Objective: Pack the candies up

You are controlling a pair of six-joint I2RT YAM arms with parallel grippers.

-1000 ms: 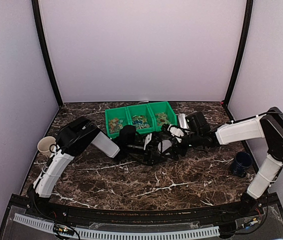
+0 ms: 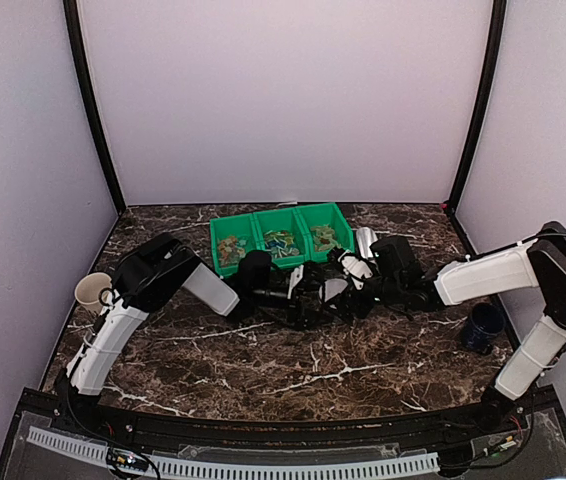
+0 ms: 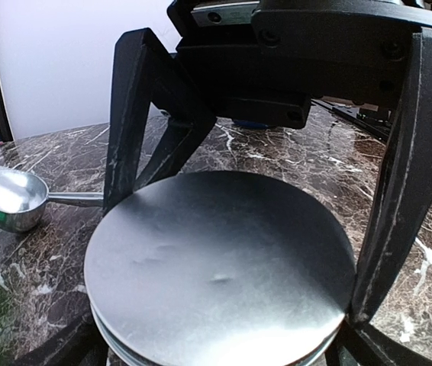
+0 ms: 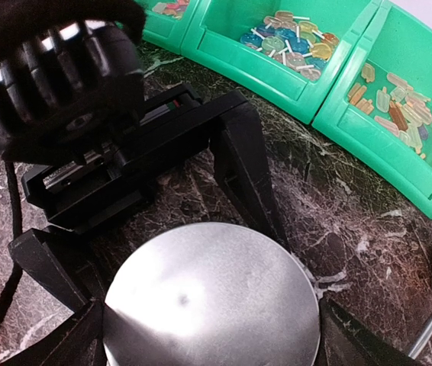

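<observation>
A jar-like container with a round silver lid (image 2: 334,289) is between my two grippers, in front of the bins. My left gripper is open, its fingers spread to either side of the lid, one close against the rim. Across the lid, my right gripper also stands open, its fingers (image 4: 248,164) reaching down around the edge. The container's body is mostly hidden below the lid. Candies fill three green bins behind: wrapped lollipops (image 4: 296,44) in the middle one and popsicle-shaped pieces (image 4: 399,110) in the right one.
A metal scoop (image 3: 14,194) lies right of the bins (image 2: 283,222), near the right gripper. A white cup (image 2: 93,290) stands far left, a dark blue cup (image 2: 482,327) far right. The front of the marbled table (image 2: 263,375) is clear.
My right gripper has shifted slightly toward the front of the table at the lid, and the lid appears a touch further right. The left arm has stayed still.
</observation>
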